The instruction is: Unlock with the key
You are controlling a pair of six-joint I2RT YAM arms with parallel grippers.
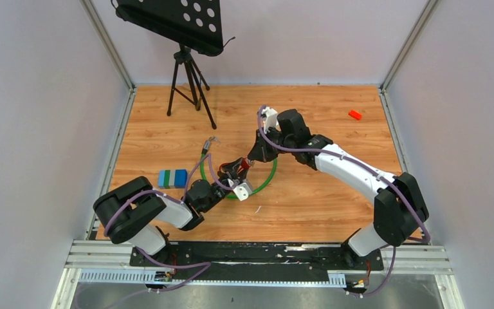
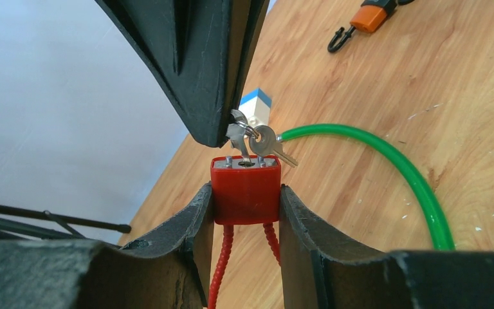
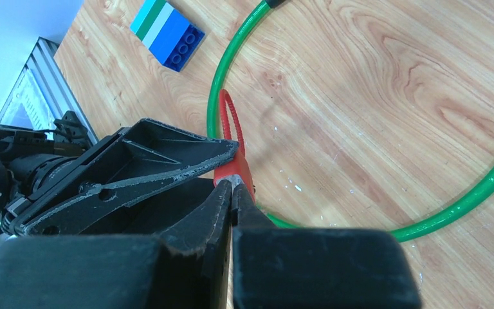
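A red padlock [image 2: 246, 193] is clasped between the fingertips of my left gripper [image 1: 241, 166], its keyhole face turned up in the left wrist view and its red shackle [image 2: 222, 264] hanging below. One silver key [image 2: 242, 145] stands with its blade at the keyhole; a second key [image 2: 265, 140] dangles from the same ring. My right gripper is shut, its tips close against the first key's bow. Whether the bow is pinched between them cannot be told, and the keys are hidden in the right wrist view.
A green hose [image 3: 473, 209] curves over the wooden table beneath the padlock. Blue, white and green blocks [image 1: 172, 179] lie to the left, a red block [image 1: 355, 114] far right. A black music stand [image 1: 190, 71] rises at the back.
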